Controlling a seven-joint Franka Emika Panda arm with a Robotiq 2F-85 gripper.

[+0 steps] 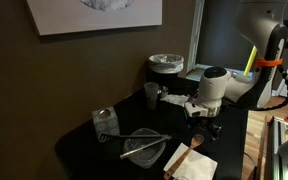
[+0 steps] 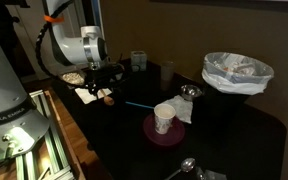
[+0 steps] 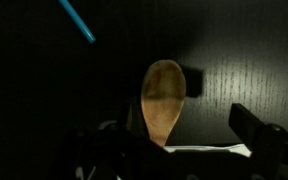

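Observation:
A wooden spoon lies on the black table, its bowl between and ahead of my finger tips in the wrist view. In exterior view 1 the spoon rests partly across a white cloth or paper. My gripper is open above the spoon, with nothing held; dark fingers flank the spoon's neck. From the side, the gripper hangs over the table near the spoon's bowl. The handle's lower part is out of the wrist view.
A blue stick lies nearby. Beyond it are a white cup on a dark red plate and a lined bin. A clear container, dark utensil and metal grater-like box stand at the other side.

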